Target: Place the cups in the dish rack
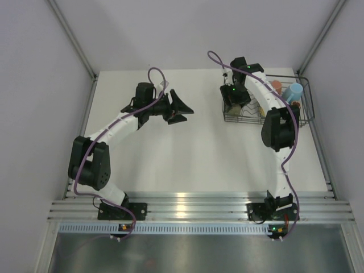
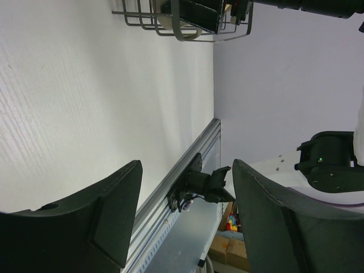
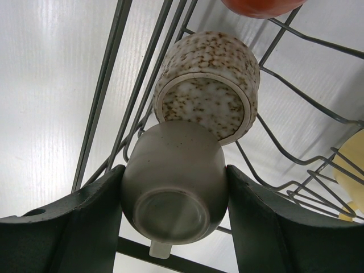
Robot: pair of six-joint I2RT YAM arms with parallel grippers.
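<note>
In the right wrist view a grey cup (image 3: pixel 174 165) lies between the fingers of my right gripper, which is shut on it. It sits at the left end of the wire dish rack (image 1: pixel 248 119), its base facing the camera and its handle pointing down in view. Touching it is a speckled brown-and-white cup (image 3: pixel 207 85) in the rack. A red-orange cup (image 3: pixel 261 4) and a yellow cup (image 3: pixel 351 165) are farther along. A blue cup (image 1: pixel 293 92) stands at the rack's right side. My left gripper (image 1: pixel 185 114) hangs over the table, open and empty.
The white table (image 1: pixel 170 153) is bare at its middle and left. My right arm crosses above the rack and hides part of it. Metal rails (image 1: pixel 193 210) run along the table's near edge.
</note>
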